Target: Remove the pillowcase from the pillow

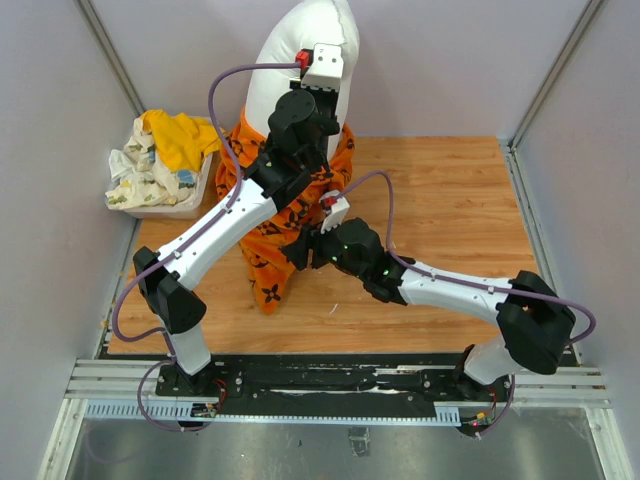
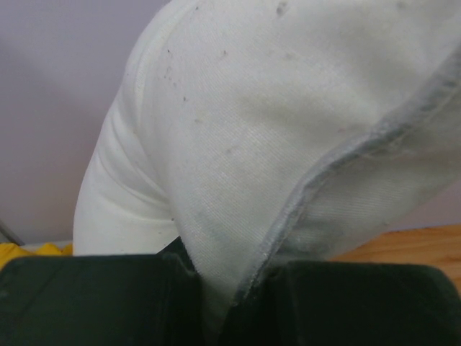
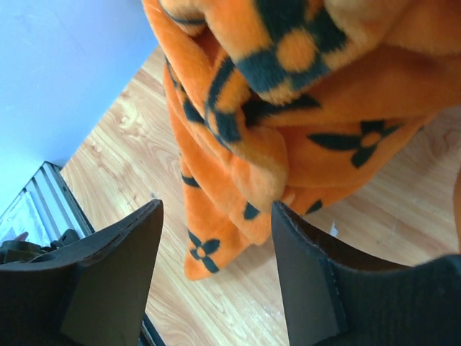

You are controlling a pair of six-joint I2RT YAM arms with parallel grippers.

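The white pillow is held up high by my left gripper, which is shut on its corner; in the left wrist view that pillow fills much of the frame, pinched between the dark fingers. Below it the orange pillowcase with dark flowers hangs bunched around the pillow's lower part and trails onto the wooden table. My right gripper is at the hanging orange cloth, fingers apart, and in the right wrist view the cloth lies just beyond the fingertips, with nothing clearly between them.
A white bin with yellow and cream cloths stands at the left. The right part of the wooden table is clear. Grey walls surround the table on the sides and back.
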